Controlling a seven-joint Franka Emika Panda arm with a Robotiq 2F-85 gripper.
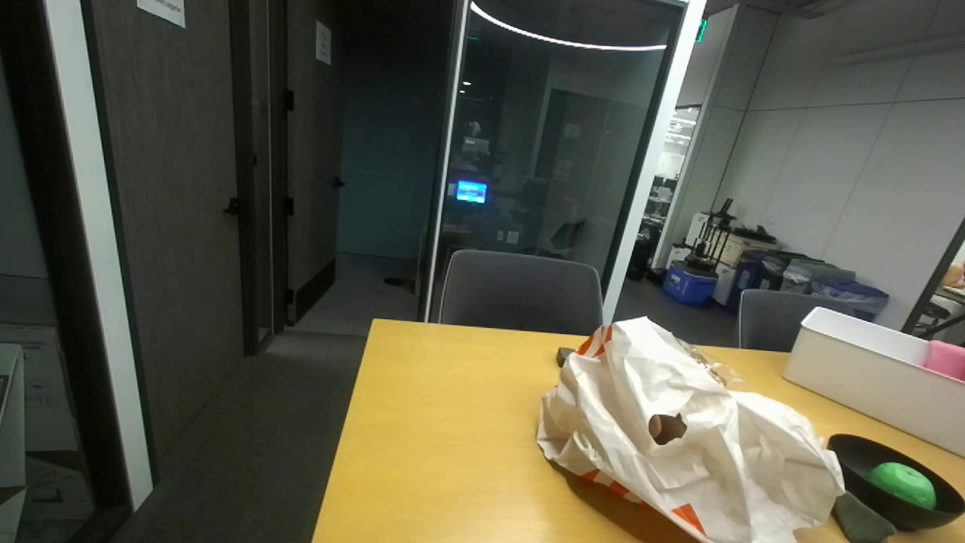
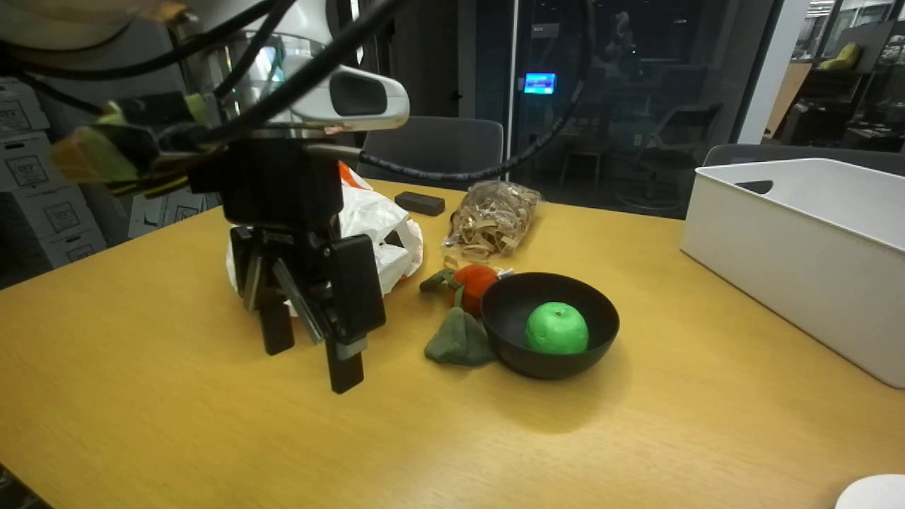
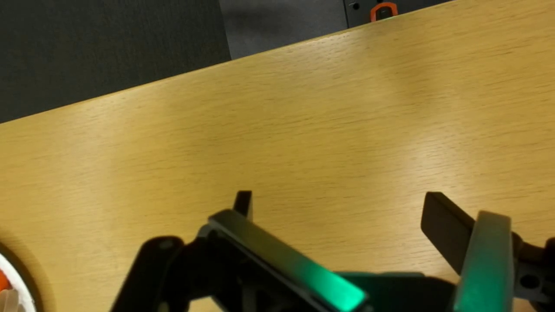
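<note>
My gripper [image 2: 312, 363] hangs over the table on the left side of exterior view 2, its fingers apart with nothing between them. In the wrist view the gripper stands open above bare wood. A black bowl [image 2: 526, 373] holds a green fruit [image 2: 556, 328], to the right of the gripper. Touching the bowl's left side are an orange-red item [image 2: 475, 287] and a grey-green cloth-like piece [image 2: 459, 339]. Behind the gripper lies a crumpled white plastic bag [image 1: 633, 407], partly hidden by the arm in exterior view 2.
A white bin [image 2: 789, 246] stands at the right, with something pink [image 1: 946, 359] inside. A clear bag of brownish pieces [image 2: 494, 216] and a dark block [image 2: 420, 203] lie towards the back. The table [image 2: 475, 449] is clear in front.
</note>
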